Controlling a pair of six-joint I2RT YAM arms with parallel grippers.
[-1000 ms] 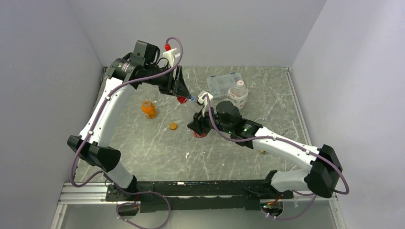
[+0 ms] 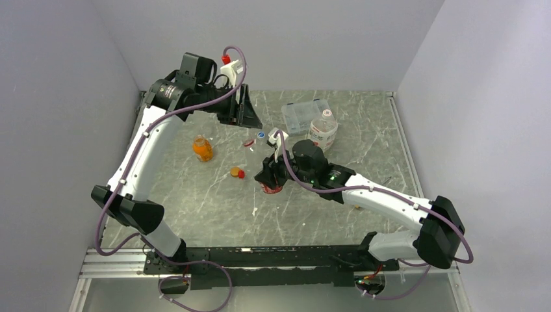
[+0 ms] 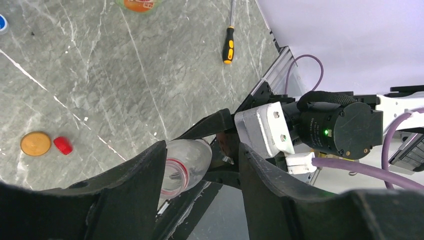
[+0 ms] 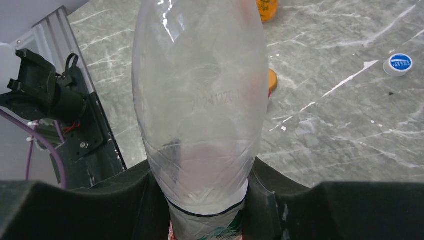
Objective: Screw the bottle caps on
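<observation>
My right gripper (image 2: 273, 170) is shut on an upright clear plastic bottle; in the left wrist view its open mouth (image 3: 175, 175) shows no cap. My left gripper (image 2: 250, 114) hangs just above the bottle, its fingers apart with nothing seen between them (image 3: 202, 170). A red cap (image 3: 63, 145) lies on the table beside an orange cap (image 3: 35, 143). A blue cap (image 4: 397, 65) also sits on the table.
An orange jar (image 2: 202, 148) stands at left. A large bottle (image 2: 322, 133) and a clear box (image 2: 300, 114) are at back right. A screwdriver (image 3: 228, 46) lies on the right side.
My left gripper has risen slightly away from the bottle top. The red cap, earlier at the bottle's top, now shows on the table by the orange cap. The right arm is nearly still.
</observation>
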